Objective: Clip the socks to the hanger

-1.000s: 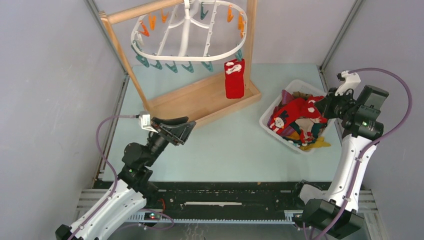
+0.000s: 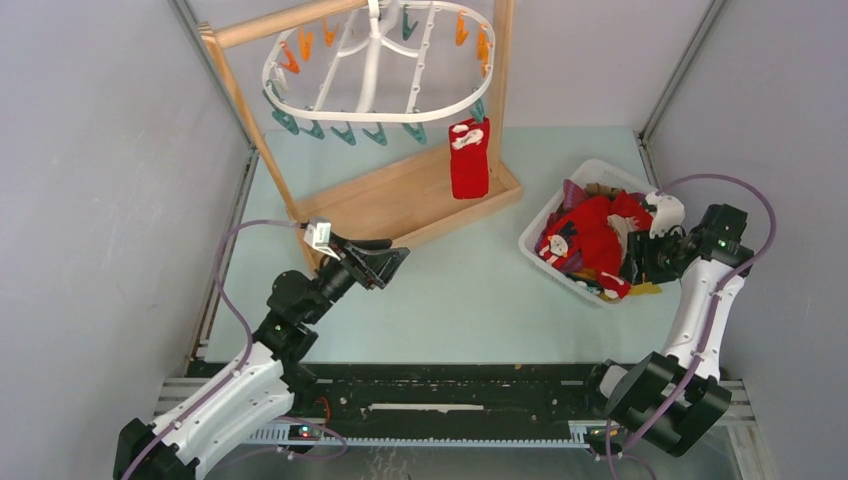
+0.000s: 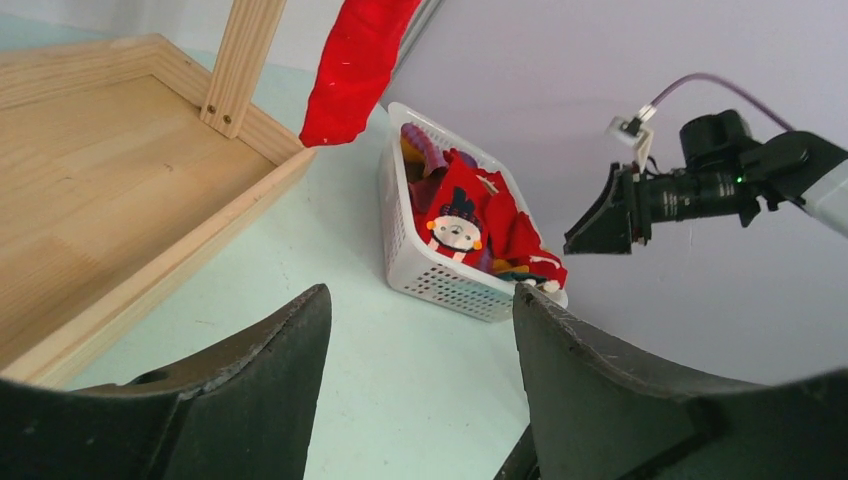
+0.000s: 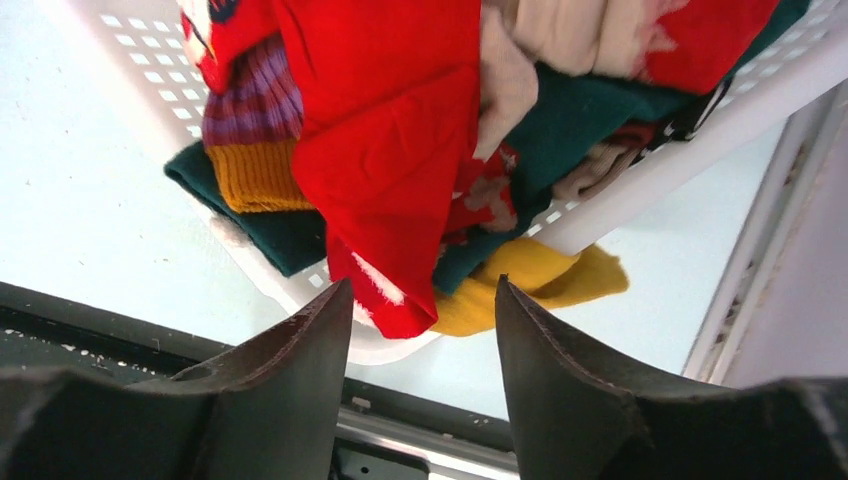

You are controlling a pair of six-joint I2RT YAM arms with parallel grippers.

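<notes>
A white oval hanger (image 2: 372, 70) with teal and orange clips hangs from the wooden frame. One red sock (image 2: 468, 165) dangles from a teal clip at its right side. A white basket (image 2: 533, 225) holds several socks; a long red sock (image 4: 390, 180) lies across the pile toward its near rim. Over that near part of the basket stands my right gripper (image 2: 632, 270), open, its fingertips on either side of the sock's end without gripping it in the right wrist view. My left gripper (image 2: 388, 272) is open and empty, in front of the wooden base.
The wooden base tray (image 2: 400, 190) and its upright (image 3: 245, 60) stand between the left arm and the hanger. A yellow sock (image 4: 590, 275) hangs over the basket's rim. Bare table (image 2: 460, 290) lies between the arms.
My right gripper has come left and nearer to the front over the basket, and red sock fabric now lies closer to the near rim. The left gripper has shifted slightly right and forward.
</notes>
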